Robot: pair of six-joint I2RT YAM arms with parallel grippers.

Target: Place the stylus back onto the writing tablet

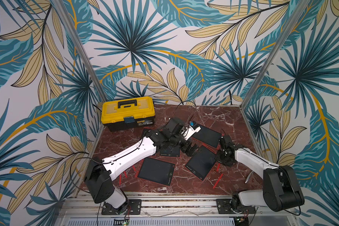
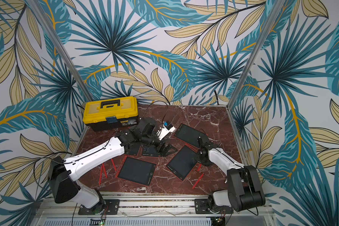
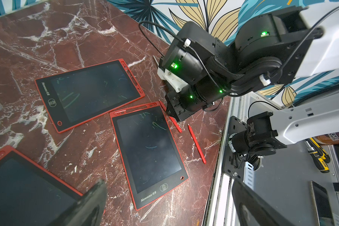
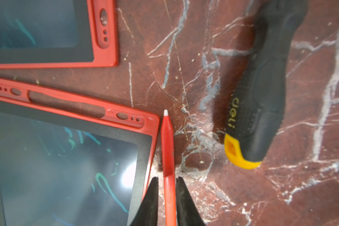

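Observation:
In the right wrist view a red stylus (image 4: 167, 143) with a white tip lies on the marbled table, just right of a red-framed writing tablet (image 4: 64, 162). The fingers of my right gripper straddle its shaft, a narrow gap showing on each side, so the fingers are part open around it. An empty slot runs along the tablet's top frame. My left gripper is open and empty above the table, its blurred fingers wide apart. From there the same tablet (image 3: 150, 146) shows whole, with a second loose stylus (image 3: 196, 143) beside it.
Another tablet (image 3: 92, 94) adjoins the first at its slotted end. A dark-handled screwdriver (image 4: 263, 82) lies right of the stylus. Several more tablets and red styluses (image 1: 120, 179) are on the left half. A yellow toolbox (image 1: 128, 111) stands at the back left.

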